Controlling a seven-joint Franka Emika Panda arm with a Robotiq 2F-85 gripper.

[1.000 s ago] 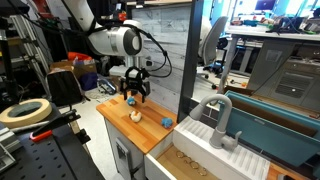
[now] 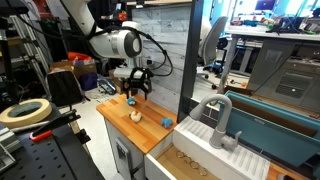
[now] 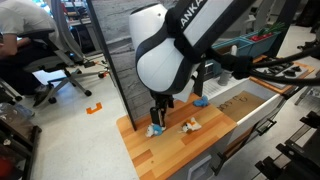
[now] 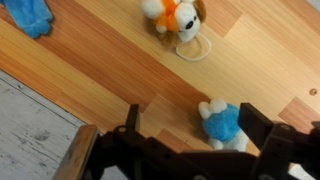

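A small blue and white plush toy point(image 4: 222, 126) lies on the wooden tabletop, towards the right side between my fingers in the wrist view. My gripper is open above the table, its dark fingertips wide apart and nothing held. In exterior view 1 the gripper point(image 2: 138, 84) hangs just behind and above that blue toy point(image 2: 130, 100). An orange and white plush dog point(image 4: 182, 16) with a loop of string lies apart from it, near the top of the wrist view. A blue cloth-like item point(image 4: 30, 15) lies in the top left corner there.
A grey wall panel point(image 2: 172, 60) stands along the table's back edge. Beside the wooden top point(image 2: 150, 134) are an open drawer point(image 2: 190, 168) and a sink with a grey faucet point(image 2: 208, 103). Bare wood surrounds the toys.
The arm's wrist has turned and shifted slightly to the right in exterior view 1. The toys and the blue cloth-like item stay where they were.
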